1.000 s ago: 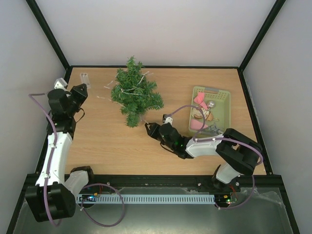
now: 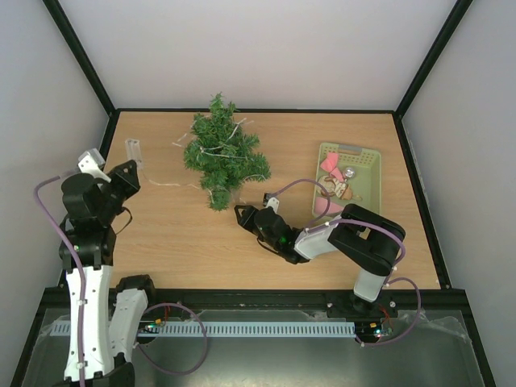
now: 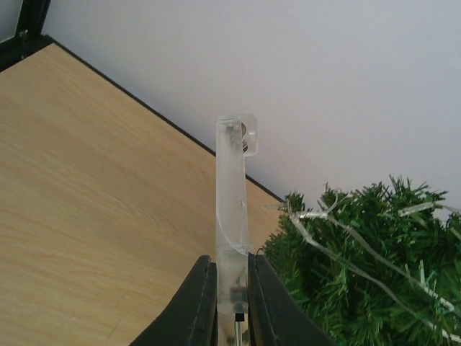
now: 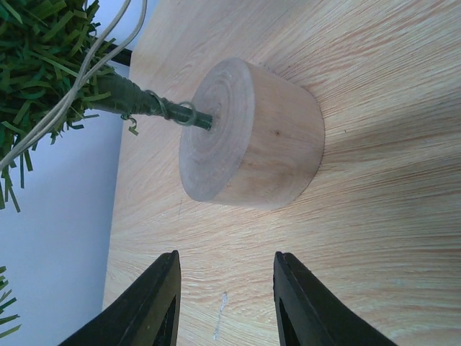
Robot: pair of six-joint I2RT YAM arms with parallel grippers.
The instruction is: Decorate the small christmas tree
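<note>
The small green tree [image 2: 222, 153] stands mid-table with pale wire strands wound over it; its round wooden base [image 4: 252, 137] shows in the right wrist view. My left gripper, left of the tree, is shut on a clear battery box [image 3: 232, 194], from which a thin wire runs toward the branches. My right gripper is low at the table by the base, fingers apart, with nothing between them.
A green basket [image 2: 367, 185] with pink bows, a silver ball and other ornaments sits at the right. Bare table [image 2: 185, 250] lies in front of the tree; walls enclose three sides.
The left arm has shifted slightly left and down in the top view, carrying the box. The right gripper has moved slightly left since a second ago.
</note>
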